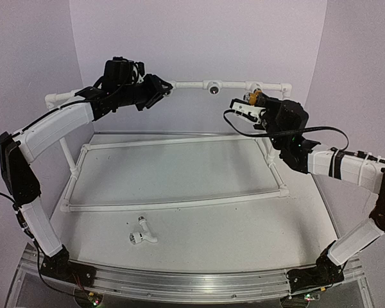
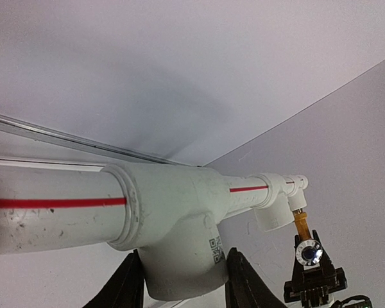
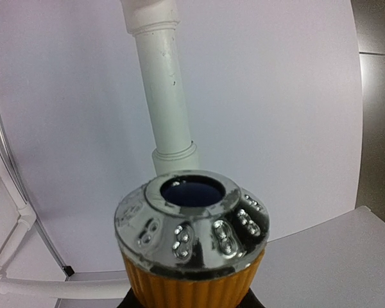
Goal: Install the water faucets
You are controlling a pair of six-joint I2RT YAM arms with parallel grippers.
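An orange faucet [image 1: 253,97] with a chrome end is held by my right gripper [image 1: 258,102] at the right tee of the upper pipe; in the left wrist view its orange stem [image 2: 300,223] meets that tee from below. My left gripper is at the left tee [image 2: 170,224], its fingers either side of that tee's downward socket, apparently gripping it. A white faucet [image 1: 142,234] lies on the floor in front of the frame.
The upper pipe [image 1: 189,85] has a middle tee [image 1: 213,88]. A lower white pipe frame [image 1: 173,205] surrounds a clear panel area. The floor around the white faucet is clear. Walls enclose the sides and back.
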